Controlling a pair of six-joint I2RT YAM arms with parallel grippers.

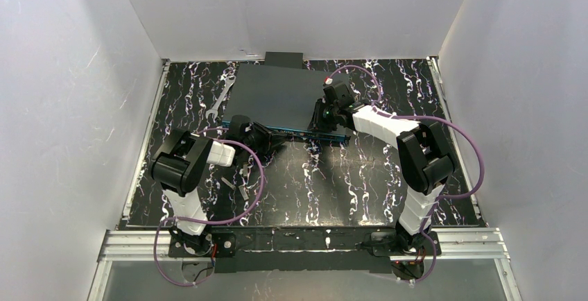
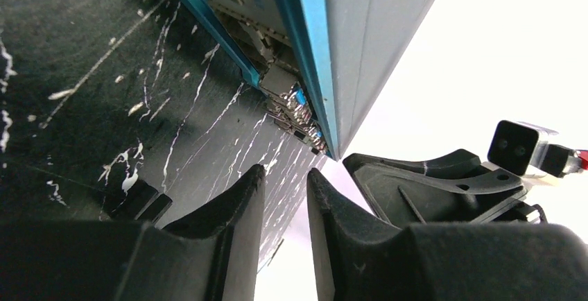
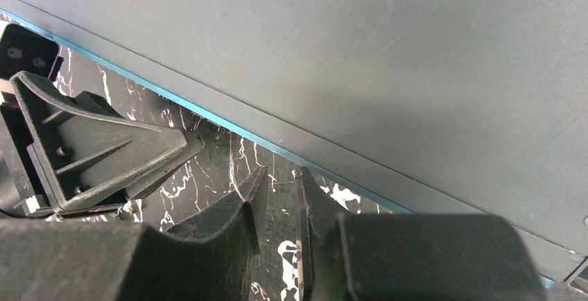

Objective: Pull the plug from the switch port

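A grey switch [image 1: 284,96] with a blue front edge lies on the dark marbled table, its front facing me. In the left wrist view, metallic plug-like parts [image 2: 298,110] project from the switch front; I cannot tell which one is the plug. My left gripper is open near these parts, its fingers apart and nothing between them. Over the front edge at the right, my right gripper has its fingers partly apart, with only table showing between. The ports are hidden in the top and right wrist views.
A wrench [image 1: 220,98] lies left of the switch, and small loose pieces [image 1: 243,193] lie at the front left. Purple cables [image 1: 262,176] loop around both arms. The two grippers are close together at the switch front. Clear table lies in front of the middle.
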